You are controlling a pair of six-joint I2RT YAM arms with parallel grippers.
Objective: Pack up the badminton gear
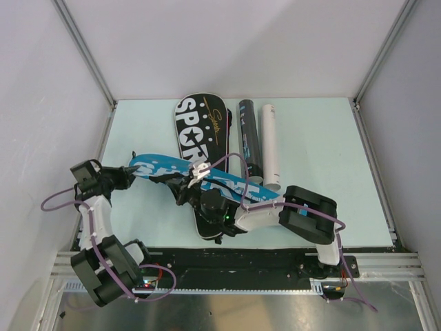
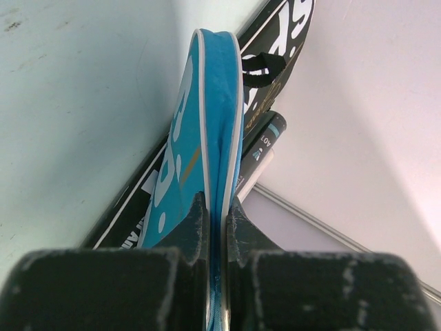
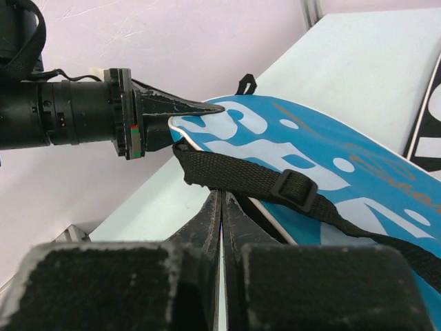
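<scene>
The blue racket bag (image 1: pixel 164 165) stretches diagonally across the table, its end held up by my left gripper (image 1: pixel 132 172), which is shut on it. My right gripper is shut at the bag's left part, beside a black strap (image 3: pixel 234 172) with a buckle; whether anything thin is between its fingers is hidden. A black SPORT bag (image 1: pixel 196 124) lies behind the blue bag, and another black piece shows beneath it.
A dark tube (image 1: pixel 248 138) and a white tube (image 1: pixel 269 141) lie right of the black bag. The table's right side (image 1: pixel 324 158) is clear, as is the front left.
</scene>
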